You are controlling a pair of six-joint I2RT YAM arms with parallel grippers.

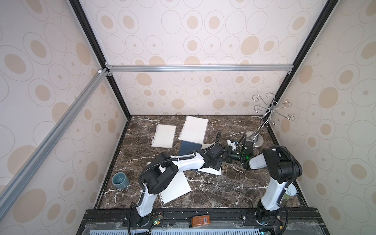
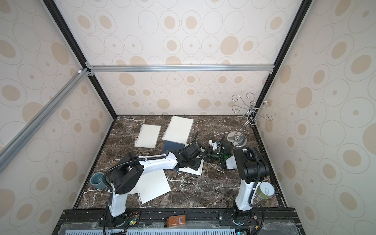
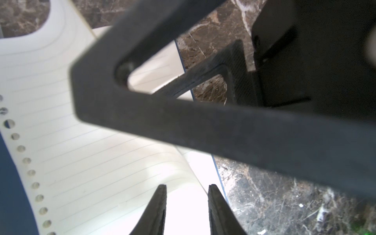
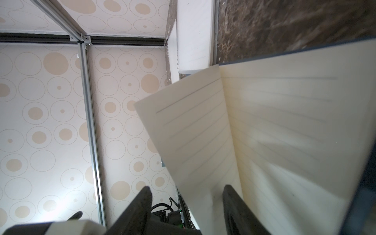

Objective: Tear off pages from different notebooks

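Observation:
A lined notebook (image 3: 78,156) with punched holes lies at the centre of the table, a page lifted and curled. My left gripper is over it, its fingers apart above the paper in the left wrist view. My right gripper is low at the notebook's right side, fingers apart beside the raised page (image 4: 188,117); whether paper lies between them is unclear. Two other notebooks, lie behind. Loose lined sheets (image 2: 152,188) lie at front left, partly under the left arm.
A blue mug (image 1: 120,180) stands at front left, a green can (image 2: 265,192) at front right. A metal stand (image 1: 254,139) is at back right, close behind my right gripper. Bare tabletop shows along the left and back right.

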